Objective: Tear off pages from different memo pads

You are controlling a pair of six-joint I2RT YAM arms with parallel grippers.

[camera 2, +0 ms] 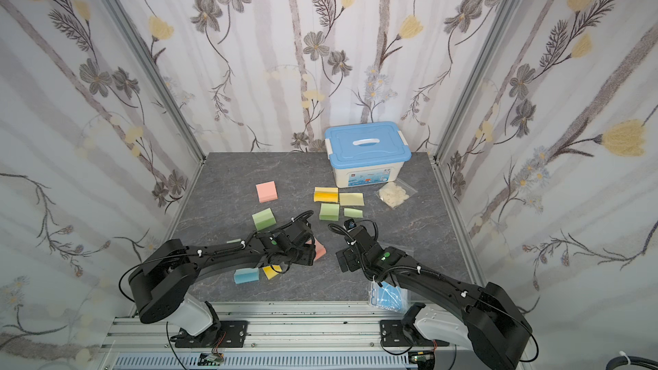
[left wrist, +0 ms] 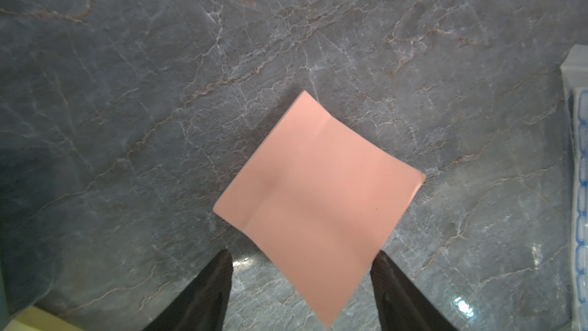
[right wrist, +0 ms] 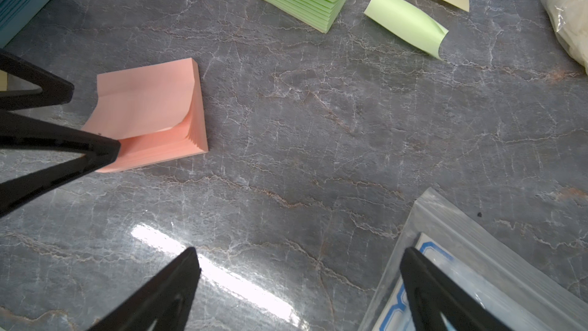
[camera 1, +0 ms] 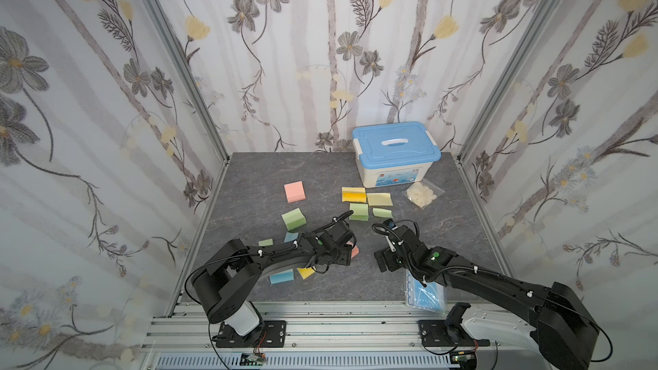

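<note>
A pink memo pad [right wrist: 147, 98] lies on the table below my left gripper, and its top sheet curls up at the near edge. In the left wrist view that pad's raised corner reaches between the spread fingers; the gripper is open, and I cannot tell whether a finger touches the sheet. To the pad's right, my right gripper hangs open over bare table, nothing between its fingers. Farther back are a green pad [camera 2: 329, 211], a yellow pad [camera 2: 326, 194], a loose pale yellow sheet [camera 2: 351, 199] and a loose curled green sheet [right wrist: 407, 22].
More pads lie leftward: pink [camera 1: 294, 191], green [camera 1: 294, 218] and blue [camera 1: 281, 276]. A lidded box [camera 1: 396, 154] and a bag of pale pieces [camera 1: 421, 195] stand at the back right. A clear pouch [right wrist: 477, 269] lies near the right arm.
</note>
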